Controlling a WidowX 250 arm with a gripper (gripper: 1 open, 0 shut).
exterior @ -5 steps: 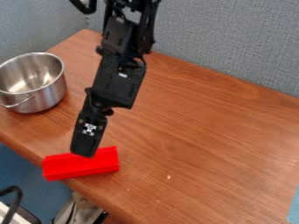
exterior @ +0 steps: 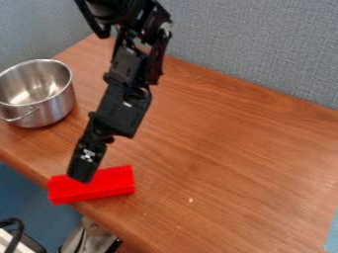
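A red block (exterior: 101, 187) lies near the left front edge of the wooden table. My black gripper (exterior: 82, 170) hangs from above with its tip low over the block's left half, hiding part of its back edge. The gripper is open by its look, though its fingers are dark and overlap from this angle. Whether it touches the block cannot be seen.
A steel pot (exterior: 34, 92) stands on the left side of the table, behind the gripper. The middle and right of the table are clear. A grey wall runs along the back.
The gripper has moved left, from over the block's middle to over its left part. The red block looks unmoved.
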